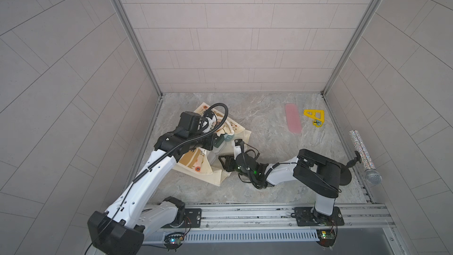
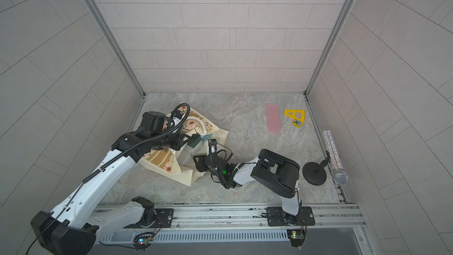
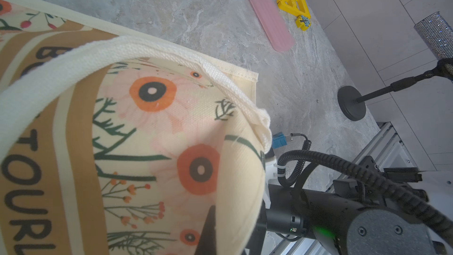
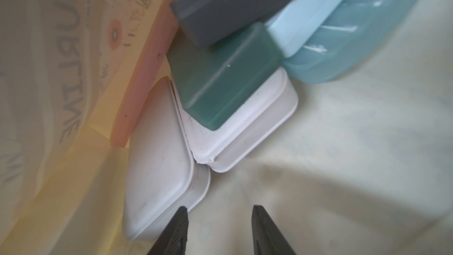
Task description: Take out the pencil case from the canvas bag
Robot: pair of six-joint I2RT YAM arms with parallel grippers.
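Observation:
The floral canvas bag (image 1: 194, 160) lies at the left of the table, its mouth facing right. My left gripper is shut on a fold of its fabric at the opening. In the right wrist view, my right gripper is open and empty at the mouth. Before it lie a white case (image 4: 160, 155), a second white case (image 4: 254, 120), a green box (image 4: 226, 75), a dark block (image 4: 231, 4), a translucent teal case (image 4: 349, 28) and a thin pink case (image 4: 146, 75). Which is the pencil case, I cannot tell.
On the table's right side lie a flat pink case (image 1: 293, 118) and a yellow letter-shaped object (image 1: 314, 114). A glittery microphone (image 1: 365, 158) on a stand is at the far right. The table between bag and pink case is clear.

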